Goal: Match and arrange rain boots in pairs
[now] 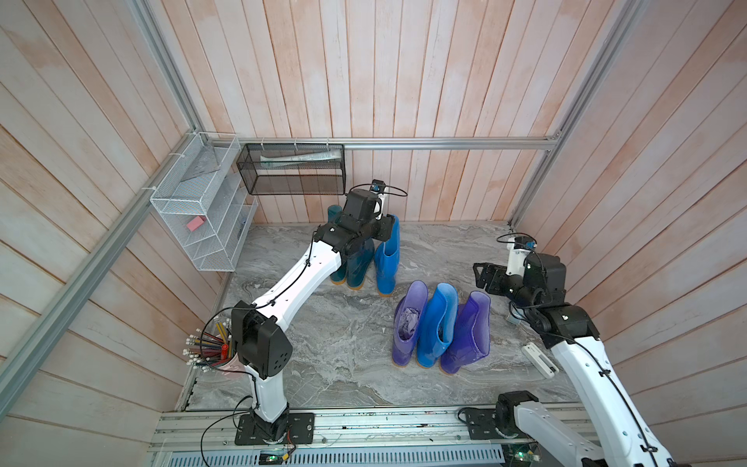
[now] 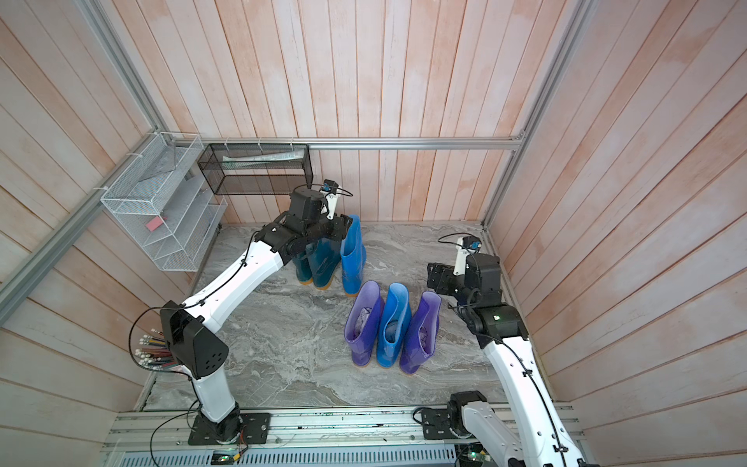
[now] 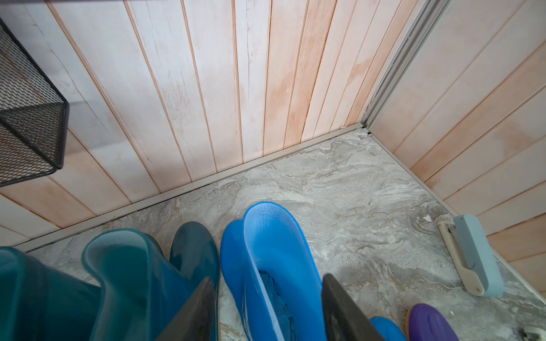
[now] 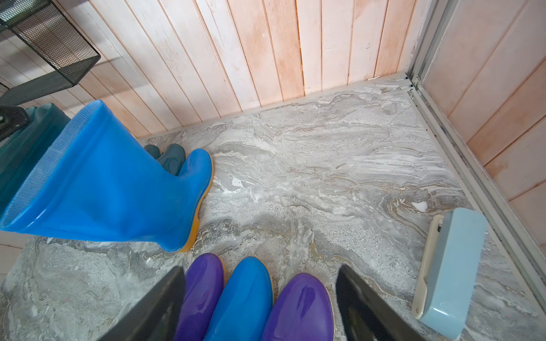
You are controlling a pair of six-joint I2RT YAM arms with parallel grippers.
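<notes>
A blue boot stands at the back beside two teal boots. My left gripper hangs over that blue boot, fingers apart around its upper shaft in the left wrist view, open and not visibly closed on it. In front, a light purple boot, a blue boot and a darker purple boot stand side by side. My right gripper is open above and behind these three, their toes showing between its blurred fingers.
A black wire basket hangs on the back wall, white wire shelves on the left. A light blue device lies at the right edge, a cup of colored pencils at the left. The back right floor is clear.
</notes>
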